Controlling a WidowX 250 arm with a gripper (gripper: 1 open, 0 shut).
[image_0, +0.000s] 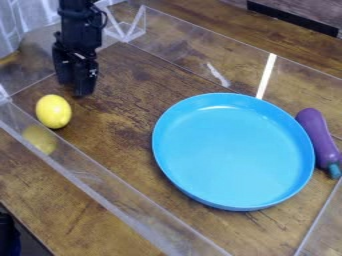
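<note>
My black gripper (76, 62) is at the upper left, low over the wooden table, above and behind a yellow lemon-like object (54, 111); whether its fingers are open or shut is hard to make out. The yellow object lies on the table, apart from the gripper. A large blue plate (233, 150) fills the middle right. A purple eggplant (314, 135) lies at the right edge, just beside the plate.
Clear plastic walls border the work area along the left and bottom. A white strip (265, 76) lies on the table behind the plate. Bare wood is free between the gripper and the plate.
</note>
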